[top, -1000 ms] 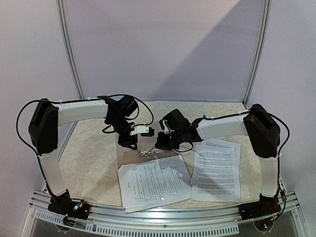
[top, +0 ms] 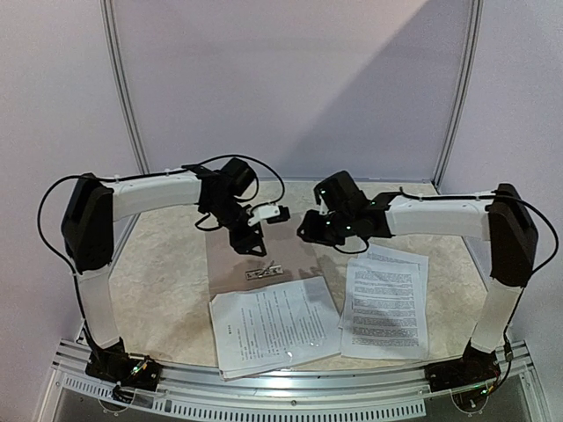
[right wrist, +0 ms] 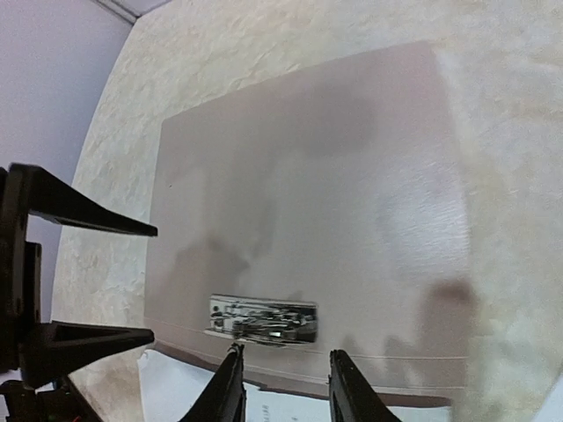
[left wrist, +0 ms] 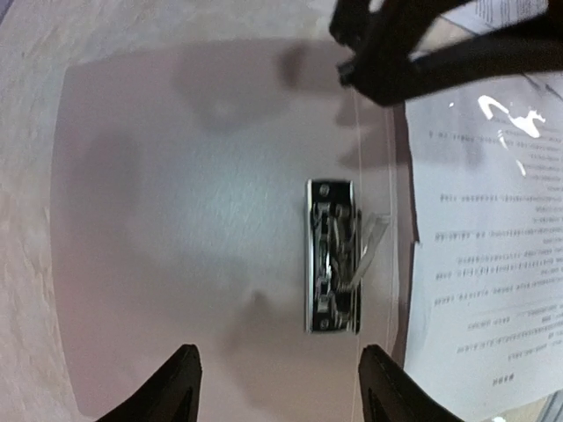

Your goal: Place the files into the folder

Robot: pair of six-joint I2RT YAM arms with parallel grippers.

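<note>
The folder (top: 227,264) lies opened out, its pinkish inner cover flat on the table. A metal clip (left wrist: 332,257) sits near the fold, with its lever (left wrist: 372,251) tilted up toward the papers. Printed sheets (top: 277,325) rest on the front half of the folder, nearest me. Above the cover, just behind the clip, my left gripper is open and empty. My right gripper hangs to the right of the left one, part open, nothing between its fingers. In the right wrist view the metal clip (right wrist: 264,319) shows clear of both grippers.
To the right of the folder lie loose printed sheets (top: 385,308), overlapping and near the front edge. The two grippers are close together over the cover. Bare table (top: 158,290) stretches along the left side.
My right gripper, earlier right at the clip, is now farther back and clear of it.
</note>
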